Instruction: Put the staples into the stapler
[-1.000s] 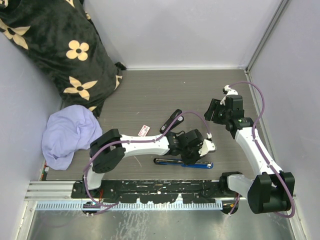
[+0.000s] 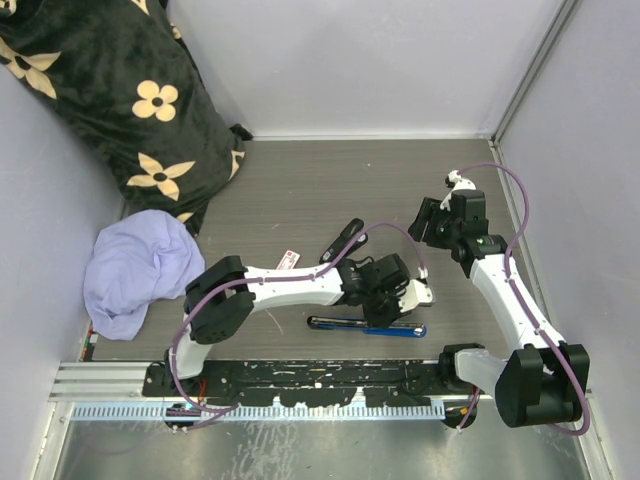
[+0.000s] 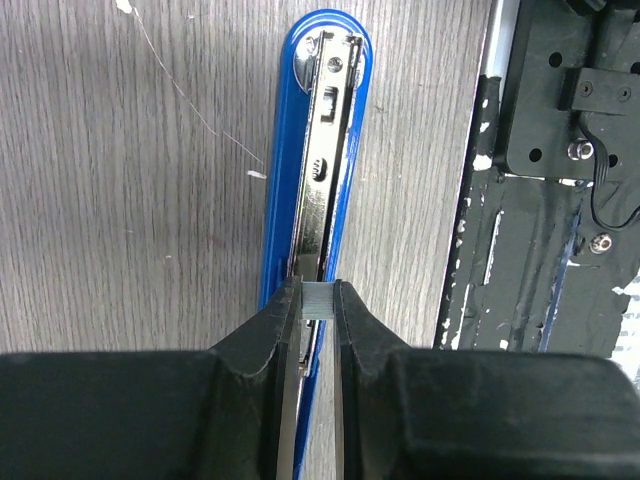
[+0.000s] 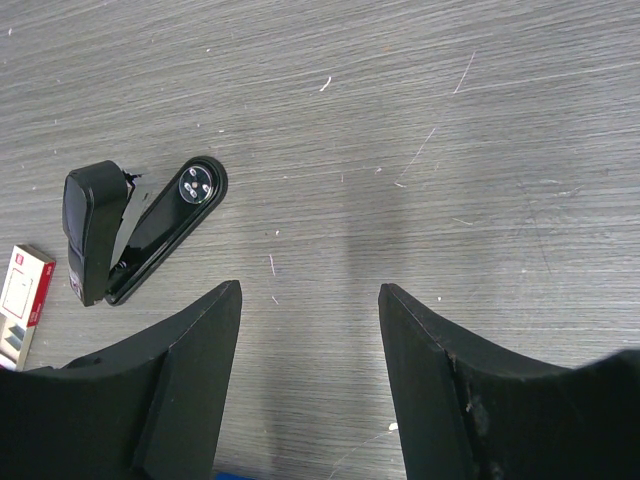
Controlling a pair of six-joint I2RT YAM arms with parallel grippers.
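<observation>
The blue stapler (image 3: 277, 190) lies opened out flat near the table's front edge, its metal magazine (image 3: 318, 170) showing. Between the tips of my left gripper is a small silvery staple strip (image 3: 318, 301); the fingers are shut on it, directly over the magazine channel. Whether the strip touches the channel I cannot tell. From above, the left gripper hides the stapler's middle, while the stapler's blue end (image 2: 415, 330) sticks out to the right. My right gripper hangs open over bare table at the right, nothing between its fingers.
A black stapler (image 4: 160, 235) stands behind the left arm, with a red and white box (image 4: 25, 290) beside it. A lilac cloth (image 2: 140, 270) and a dark flowered cushion (image 2: 130, 100) occupy the left side. The back of the table is clear.
The left arm has shifted very slightly to the right along the blue stapler. The right arm and the objects on the table have stayed put.
</observation>
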